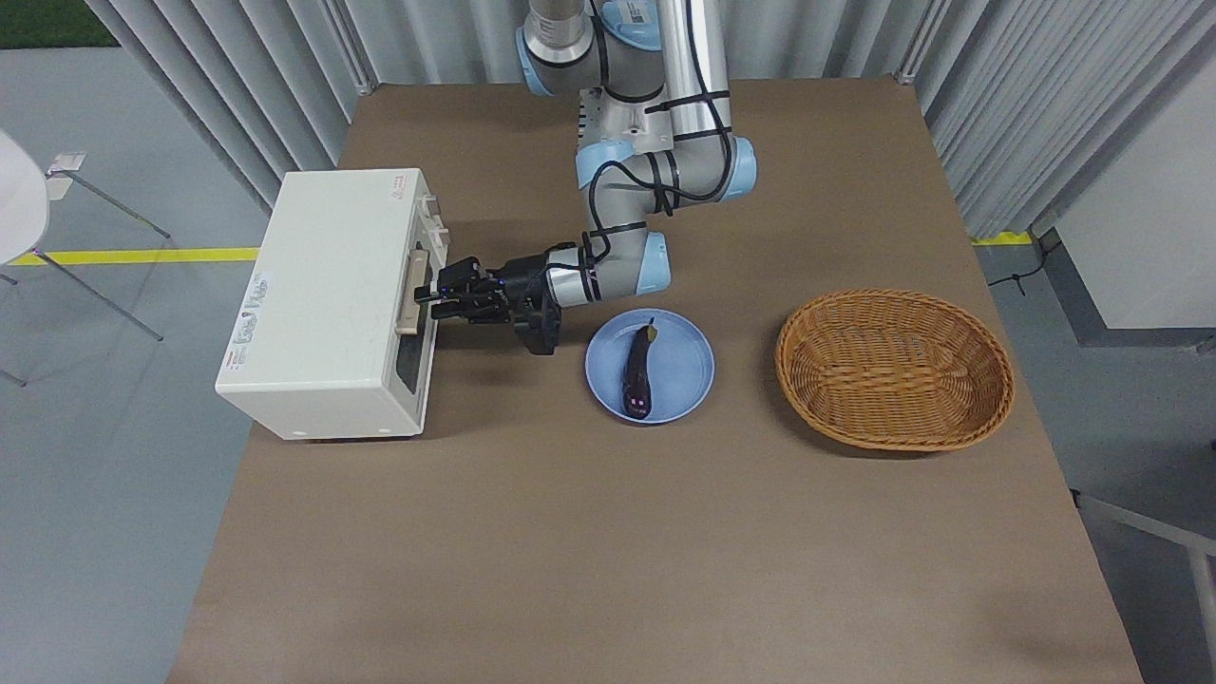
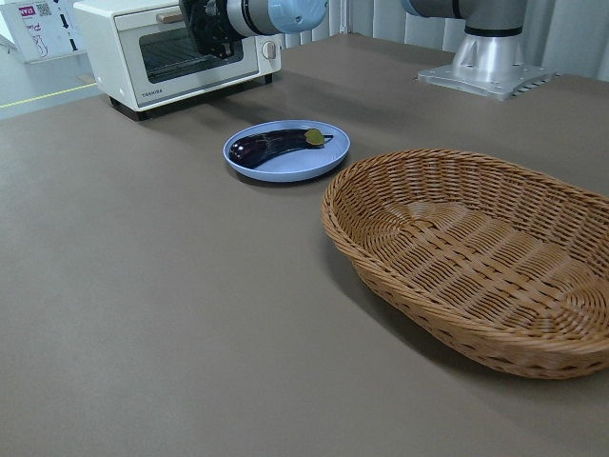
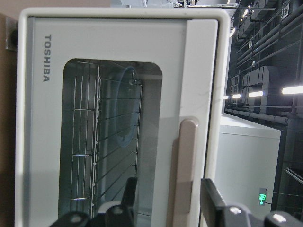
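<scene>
A white Toshiba toaster oven [image 1: 313, 296] stands at the left of the table, its glass door [image 3: 113, 132] closed, a wire rack inside. Its pale handle [image 3: 188, 156] lies between the two fingertips of my open gripper in the wrist view. In the front view the gripper is right at the oven's front; whether the fingers touch the handle cannot be told. A dark eggplant [image 1: 637, 382] lies on a blue plate [image 1: 683, 365] in front of the arm.
A wicker basket [image 1: 895, 370] sits on the right of the table [image 1: 604, 536]. The near part of the table is clear. The arm's base is at the back.
</scene>
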